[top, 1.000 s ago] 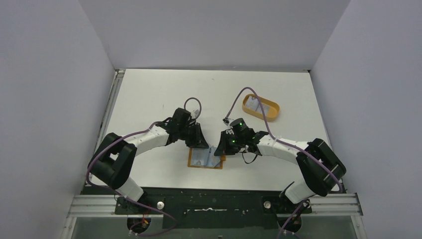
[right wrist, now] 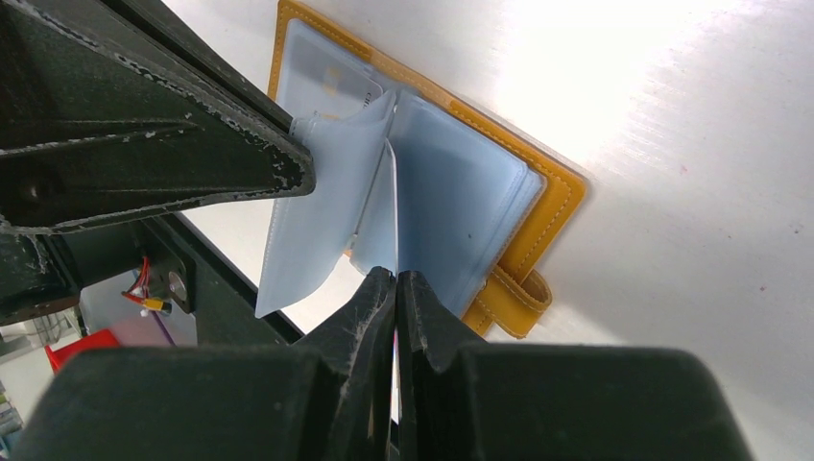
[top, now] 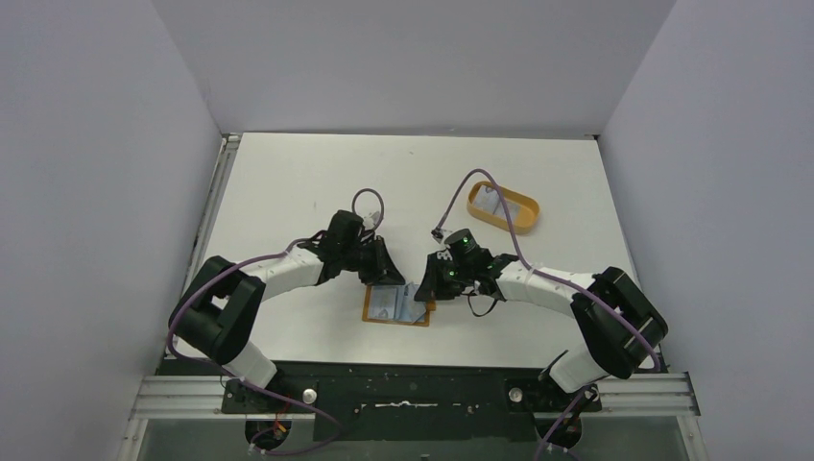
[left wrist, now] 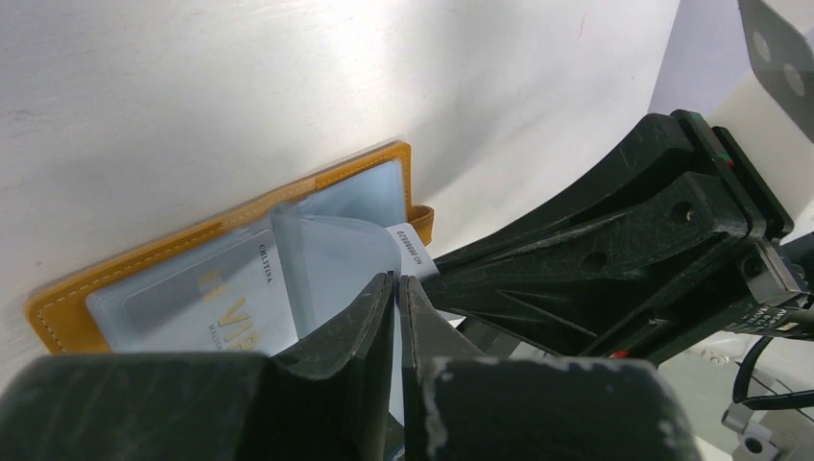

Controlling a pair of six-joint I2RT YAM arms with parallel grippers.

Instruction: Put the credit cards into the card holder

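Note:
An open tan card holder [top: 396,323] with translucent sleeves lies beneath both grippers, near the table's front. In the left wrist view my left gripper is shut on the upper edge of a translucent sleeve [left wrist: 336,254], which stands raised from the holder. My right gripper pinches a thin white card [right wrist: 393,206], seen edge-on, with its far end against the raised sleeve. Printed text shows on that card [left wrist: 411,248] in the left wrist view. Whether its tip is inside the sleeve I cannot tell. Another card [left wrist: 235,288] lies in the holder's left side.
At the back right sits a tan tray [top: 528,223] with pale cards [top: 490,200] inside. The two grippers stand very close together over the holder. White table [top: 317,173] is clear behind and to the left.
My left gripper and its wrist have shifted very slightly to the left. The right arm and the holder look almost unmoved.

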